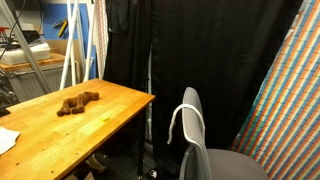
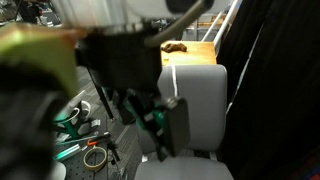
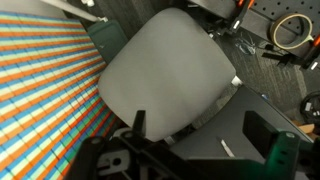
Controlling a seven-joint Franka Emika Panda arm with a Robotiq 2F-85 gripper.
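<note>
A white strap (image 1: 186, 112) hangs over the backrest of a grey chair (image 1: 198, 140). In exterior view 2 it shows as a thin pale strip (image 2: 175, 80) on the chair back (image 2: 200, 95). My gripper is open above the chair, its fingers wide apart at the bottom of the wrist view with nothing held between them. Beneath it lie the grey seat (image 3: 165, 65) and the darker backrest (image 3: 232, 122). A brown plush toy (image 1: 77, 103) rests on the wooden table, well away from the gripper. Exterior view 2 shows the arm large and blurred in front.
The wooden table (image 1: 105, 118) has mostly bare top, with white paper (image 1: 7, 139) at its left edge. Black curtain (image 1: 215, 60) and striped cloth (image 1: 290, 100) stand behind the chair. A tape roll (image 3: 292, 31) and cables are at the wrist view's upper right.
</note>
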